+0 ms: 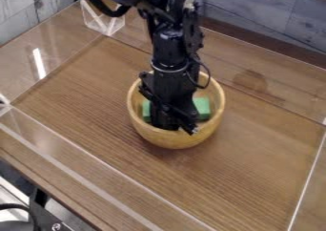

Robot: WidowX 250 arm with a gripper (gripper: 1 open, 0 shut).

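A yellow-tan bowl (208, 129) sits near the middle of the wooden table, with a green object (199, 107) inside it. My black gripper (173, 119) reaches down from the top of the camera view into the bowl, over the green object and partly hiding it. The fingertips are low in the bowl and dark against each other, so their spacing is hard to make out.
The wooden table (71, 120) is clear to the left and right of the bowl. A clear plastic object (105, 15) stands at the back left. Walls border the table at the back, and dark cables lie at the lower left.
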